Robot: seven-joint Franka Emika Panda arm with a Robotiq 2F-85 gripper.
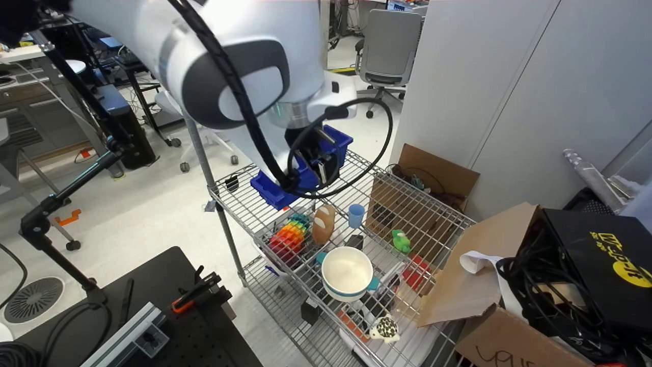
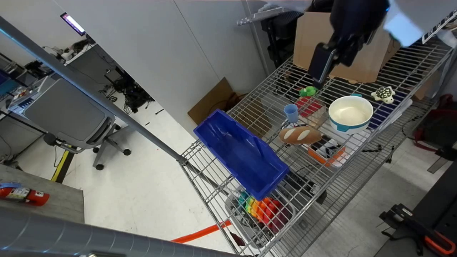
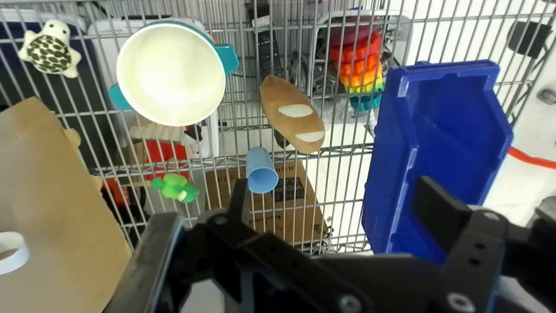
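My gripper is open over the wire shelf, its two fingers wide apart with nothing between them. Below it in the wrist view lie a blue cup (image 3: 262,174), a brown bread loaf (image 3: 292,114), a cream pot (image 3: 169,73) with teal handles, a green toy (image 3: 176,188) and a spotted turtle toy (image 3: 51,49). A blue bin (image 3: 448,130) stands to the right, its near part hidden behind one finger. From exterior view 2, the bin (image 2: 242,152) looks empty; the dark gripper hangs above the shelf's far side, blurred.
Wire bars (image 1: 391,189) form the shelf. A cardboard box (image 1: 489,263) with a black case (image 1: 602,269) is at the right. Rainbow-coloured things (image 2: 265,210) sit below the bars. Bare wire separates the cup from the bin.
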